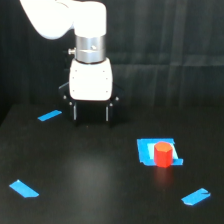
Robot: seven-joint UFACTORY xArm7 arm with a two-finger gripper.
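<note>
A small red cylinder stands upright on the right side of the dark table. Beneath it lies a white patch bordered by blue tape, partly hidden by the cylinder. Back and to the left hangs my gripper, well apart from the cylinder. Its two dark fingers are spread wide, so it is open and nothing shows between them. The fingers are hard to make out against the dark background.
Blue tape strips mark the table at the back left, front left and front right. The table between my gripper and the cylinder looks clear. A dark curtain hangs behind.
</note>
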